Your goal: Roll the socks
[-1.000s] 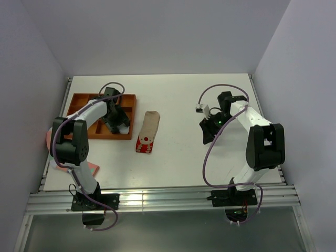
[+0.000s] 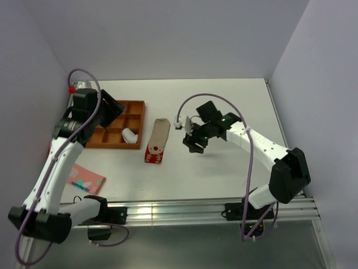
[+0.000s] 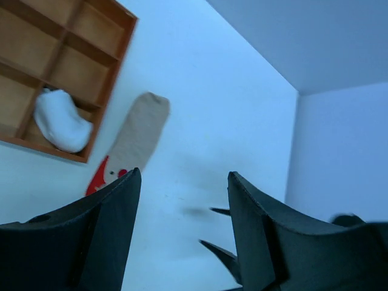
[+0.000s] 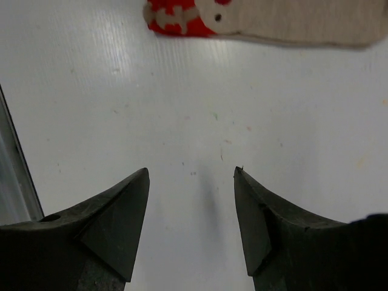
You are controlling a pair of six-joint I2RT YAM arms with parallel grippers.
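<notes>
A long beige sock [image 2: 159, 134] with a red, face-patterned end lies flat right of the wooden box; it also shows in the left wrist view [image 3: 139, 130] and at the top of the right wrist view [image 4: 291, 18]. A white rolled bundle [image 2: 130, 136] sits in a front right compartment of the box. My left gripper is raised over the left of the table, open and empty. My right gripper hangs open over bare table, a short way right of the sock.
The compartmented wooden box [image 2: 134, 105] takes the back left. A pink item [image 2: 89, 178] lies at the front left. The table [image 2: 224, 168] is otherwise clear at the back and right.
My left arm has lifted from over the box and moved back toward the left. My right arm has swung leftward, closer to the sock.
</notes>
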